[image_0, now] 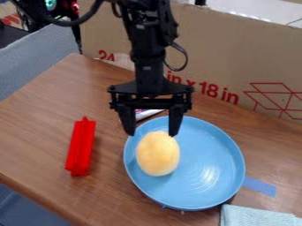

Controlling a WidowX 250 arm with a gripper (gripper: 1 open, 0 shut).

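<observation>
My black gripper (151, 126) stands open in the middle of the camera view, its two fingers pointing down just above a pale yellow, rounded object (157, 155) that rests on a blue plate (211, 176). Nothing shows between the fingers. A white toothpaste tube (144, 114) lies behind the gripper and is mostly hidden by it. A red, elongated object (81, 145) lies apart on the wooden table (48, 132), left of the plate.
A cardboard panel (230, 62) stands along the back. A light blue cloth (257, 218) is at the front right, beside a strip of blue tape (262, 188). The table's left part is clear except for the red object.
</observation>
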